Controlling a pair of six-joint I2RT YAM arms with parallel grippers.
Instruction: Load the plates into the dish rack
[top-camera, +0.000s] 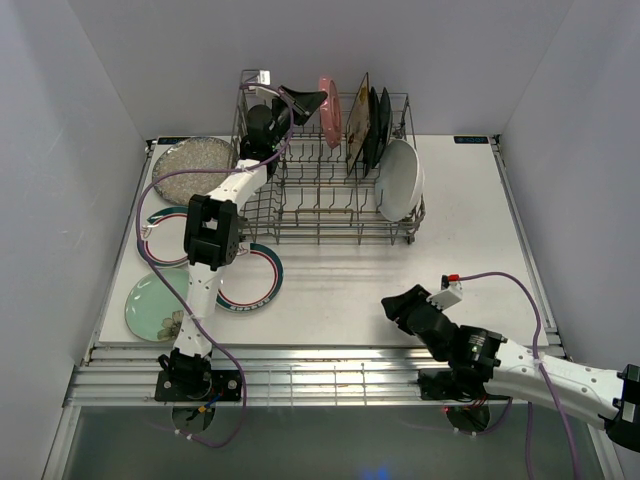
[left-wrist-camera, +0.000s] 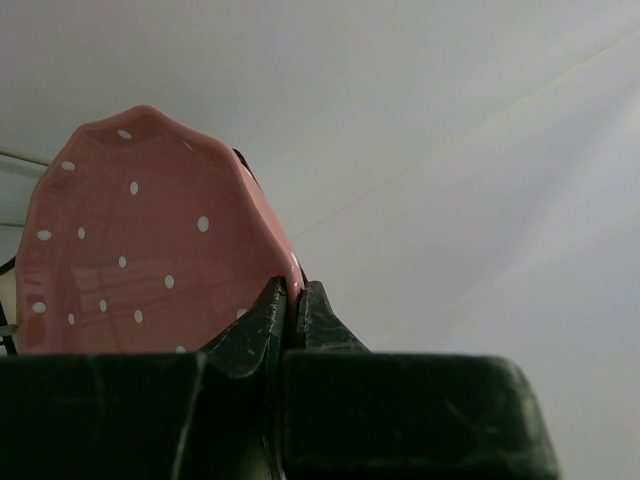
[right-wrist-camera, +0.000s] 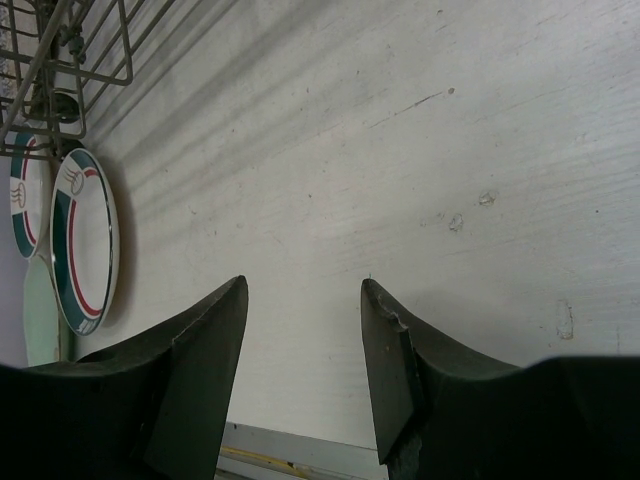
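Note:
My left gripper (top-camera: 318, 98) grips the rim of a pink plate (top-camera: 331, 120), which stands on edge in the dish rack (top-camera: 315, 232); in the left wrist view the pink dotted plate (left-wrist-camera: 140, 240) meets the shut fingers. To its right in the rack stand a patterned plate (top-camera: 356, 125), dark plates (top-camera: 380, 120) and a white plate (top-camera: 398, 180). Loose plates lie left of the rack: a speckled one (top-camera: 185, 160), rimmed ones (top-camera: 255, 282) and a green one (top-camera: 150, 305). My right gripper stands open and empty over the front right of the worktop.
The worktop (top-camera: 470, 200) is clear right of the rack and in the front middle. Side walls and a back wall enclose the area.

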